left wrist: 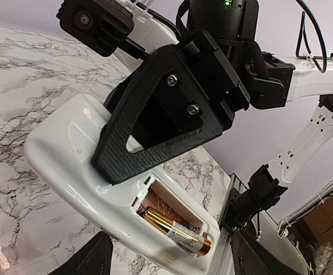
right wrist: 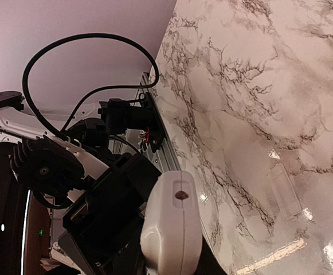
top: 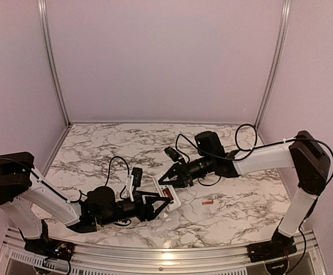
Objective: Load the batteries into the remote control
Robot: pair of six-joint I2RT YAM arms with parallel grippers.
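Note:
A white remote control (left wrist: 69, 143) is held in the air by my right gripper (top: 169, 177), shut on it. In the left wrist view its battery compartment is open, with one gold battery (left wrist: 177, 232) lying in it, copper-red at one end. My left gripper is part open, its fingertips either side of the compartment end, low in that view; contact is not clear. A second battery (top: 207, 202) lies on the table right of the remote. In the right wrist view the end of the remote (right wrist: 169, 223) hides most of the fingers.
The marble table (top: 109, 143) is clear behind both arms. A clear flat piece (right wrist: 283, 189) lies on the table below the remote. A metal rail (top: 166, 254) runs along the front edge.

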